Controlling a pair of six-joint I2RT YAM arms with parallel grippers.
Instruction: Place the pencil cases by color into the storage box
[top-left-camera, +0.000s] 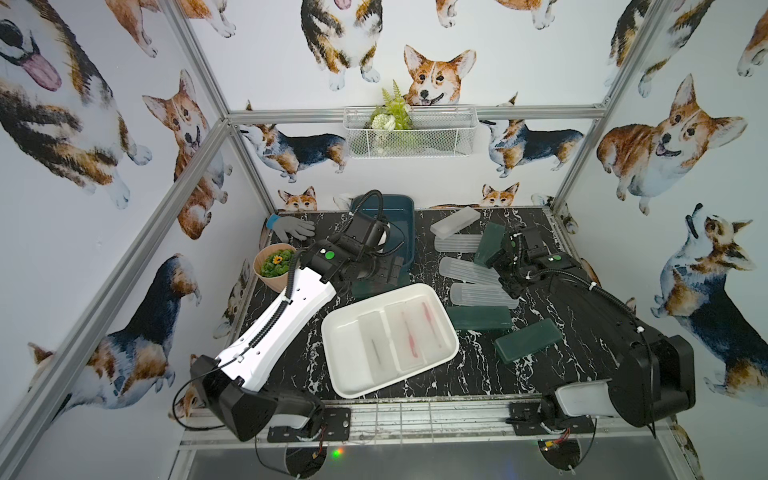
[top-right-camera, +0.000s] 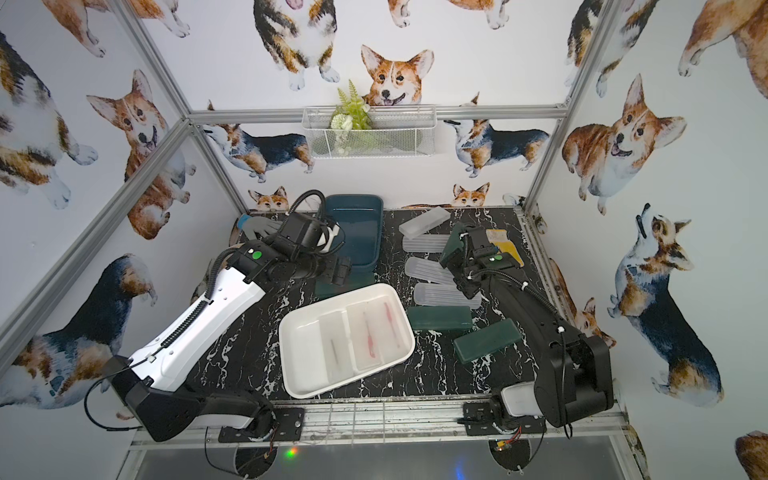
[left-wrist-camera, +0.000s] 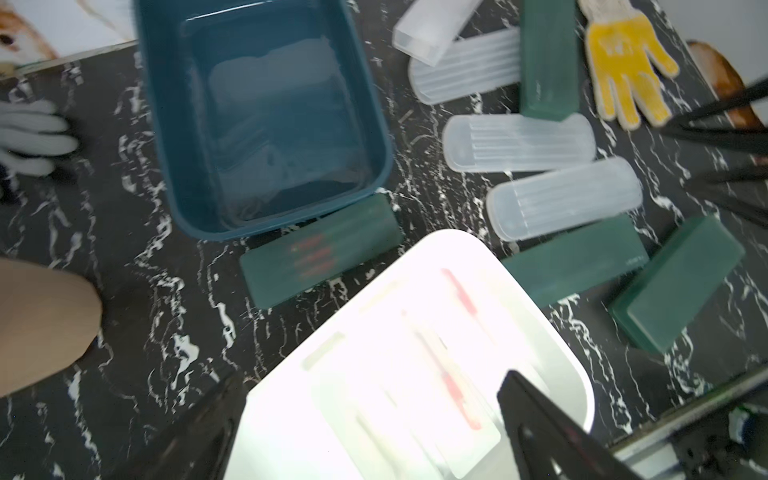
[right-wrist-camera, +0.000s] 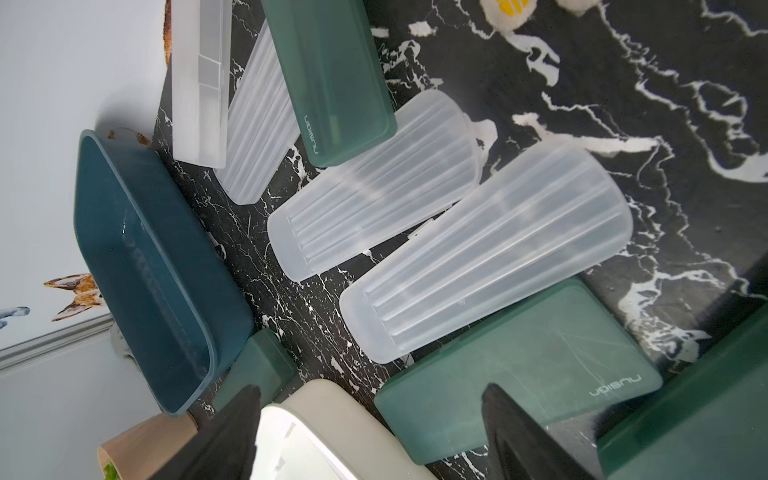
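The white box (top-left-camera: 336, 372) at the front centre holds translucent pale cases (top-left-camera: 404, 340), some showing red inside. Behind it stands the empty dark blue box (left-wrist-camera: 264, 120). One green case (left-wrist-camera: 320, 252) lies against the blue box's near side. Above that case, my left gripper (top-left-camera: 389, 272) is open and empty. Two green cases (right-wrist-camera: 520, 368) (top-left-camera: 528, 341) lie right of the white box. Another green case (right-wrist-camera: 332, 80) rests partly over the clear ridged cases (right-wrist-camera: 488, 248) (right-wrist-camera: 376, 184). My right gripper hovers above this group, fingers apart, nothing between them.
A further clear case (right-wrist-camera: 200, 80) lies at the back. A yellow glove (left-wrist-camera: 628, 68) is at the far right. On the left are a grey glove (top-left-camera: 292, 227) and a flower pot (top-left-camera: 272, 276). Some bare table shows at the front right.
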